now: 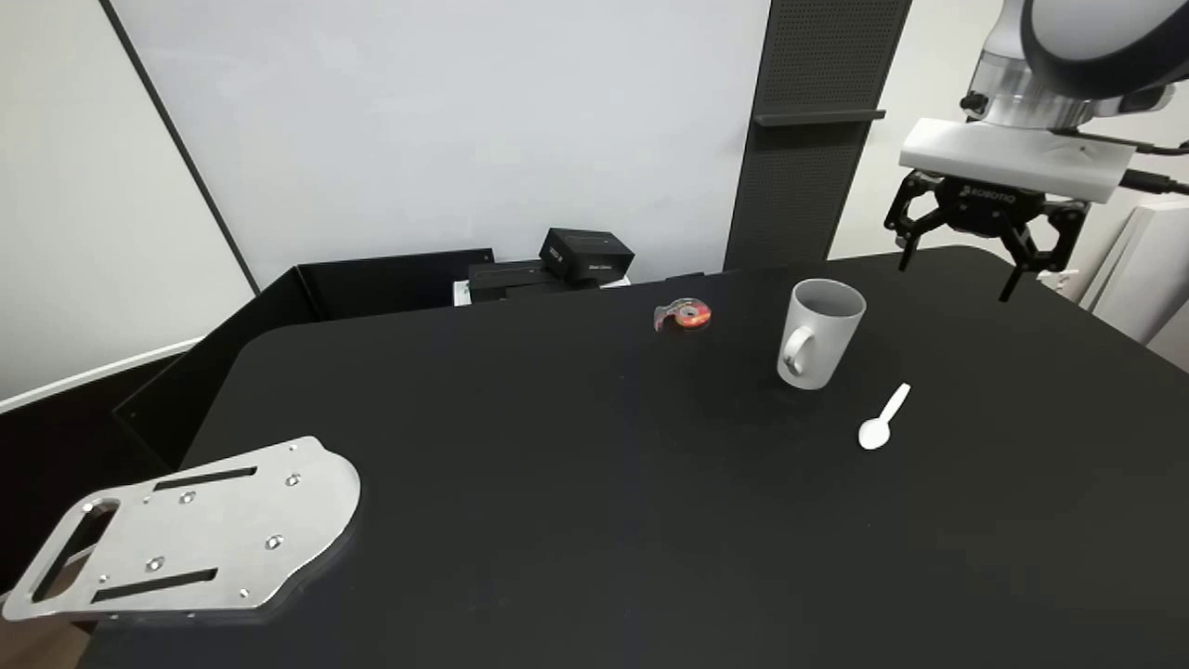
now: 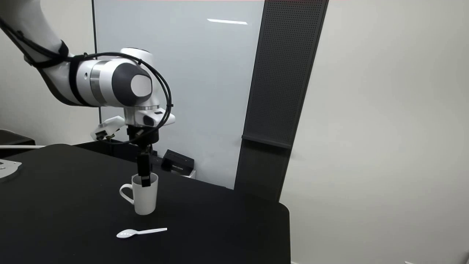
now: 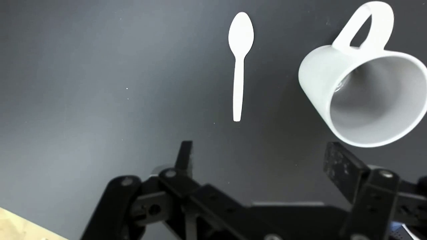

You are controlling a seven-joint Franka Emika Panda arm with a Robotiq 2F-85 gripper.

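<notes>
My gripper (image 1: 956, 281) hangs open above the table's far right part, with nothing between its fingers. A white plastic spoon (image 3: 239, 68) lies flat on the black table; in the wrist view its handle end points down toward the space between my fingertips. Upright beside it stands a white mug (image 1: 819, 340), its handle turned toward the front left in exterior view 1. Looking into the mug (image 3: 316, 74) from the wrist view, I see no object inside, though part of the bottom is hidden. In exterior view 2 a gripper finger (image 2: 143, 169) overlaps the mug's rim.
A tape dispenser (image 1: 685, 314) lies near the table's back edge, left of the mug. A silver metal plate (image 1: 223, 524) occupies the front left corner. Black boxes (image 1: 586, 256) sit behind the table. Its middle and front are otherwise bare.
</notes>
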